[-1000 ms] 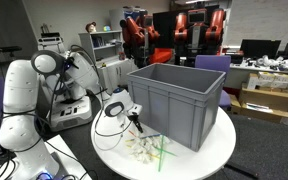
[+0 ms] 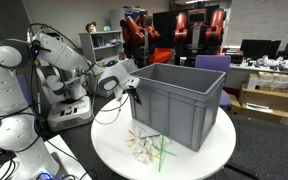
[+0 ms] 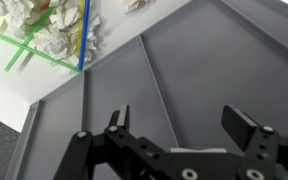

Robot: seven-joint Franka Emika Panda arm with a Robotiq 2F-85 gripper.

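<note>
My gripper hangs against the left side of a large grey box, below its rim. In the wrist view the fingers of my gripper stand wide apart, so it is open, and I see nothing held between them. Grey box walls fill most of that view. Crumpled white paper lies on the round white table in front of the box, with thin coloured sticks among it. A green stick lies to the right of the paper. The wrist view shows paper scraps at its upper left.
The white table has free room to the left and front of the paper. The box's top is open, but its floor is hidden. Beyond stand a desk with a keyboard and cartons.
My gripper has risen from low beside the paper to partway up the box's left side, and the arm has lifted with it. Box and paper look unmoved.
</note>
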